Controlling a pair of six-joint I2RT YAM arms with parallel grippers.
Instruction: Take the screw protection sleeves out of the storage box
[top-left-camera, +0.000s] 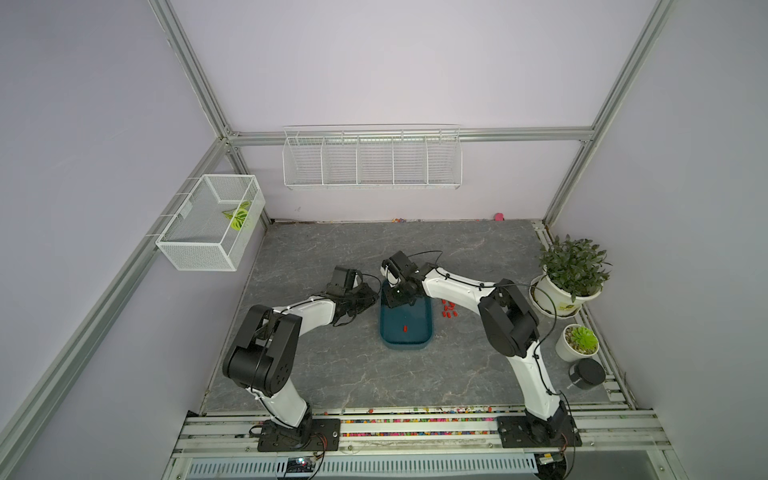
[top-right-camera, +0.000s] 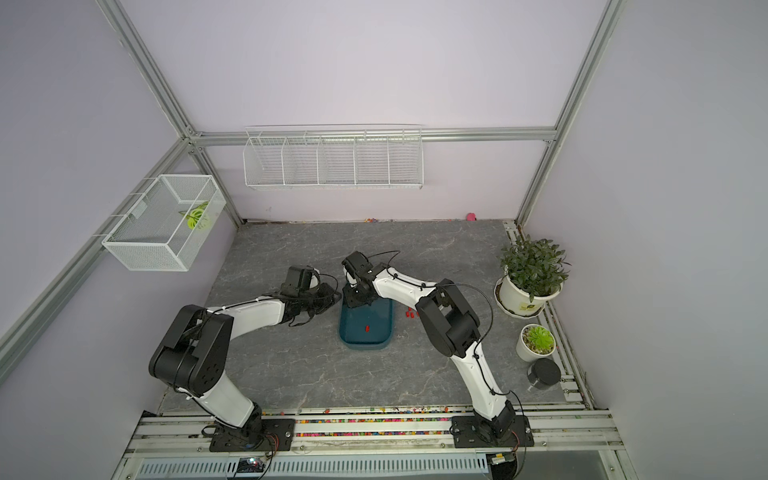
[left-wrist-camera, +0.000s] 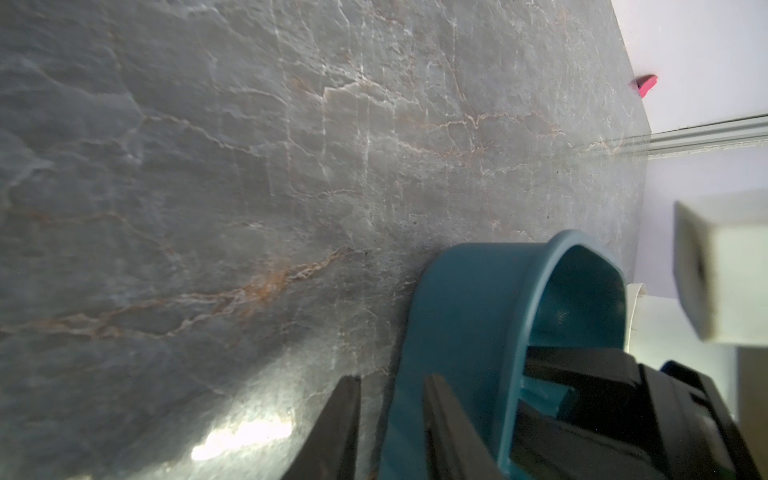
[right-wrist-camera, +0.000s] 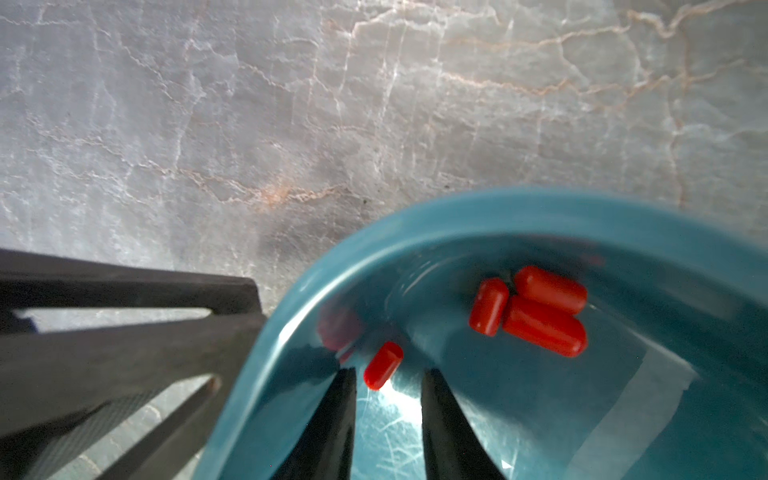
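Observation:
The blue-green storage box (top-left-camera: 406, 345) stands mid-table. Over its far left corner hangs my right gripper, open. A small red sleeve (right-wrist-camera: 384, 365) shows just beyond and between its fingertips, inside the box. Three more sleeves (right-wrist-camera: 545, 324) lie together on the box floor to the right in the right wrist view. Another sleeve (top-left-camera: 405, 329) lies near the box's front end. My left gripper is at the box's left outer wall with a gap between its fingers. Its tips seem close to that wall; contact is unclear.
Several red sleeves (top-left-camera: 449, 309) lie on the table right of the box, by the right forearm. Potted plants (top-left-camera: 570, 280) and a dark cup (top-left-camera: 587, 373) line the right edge. The front of the table is clear.

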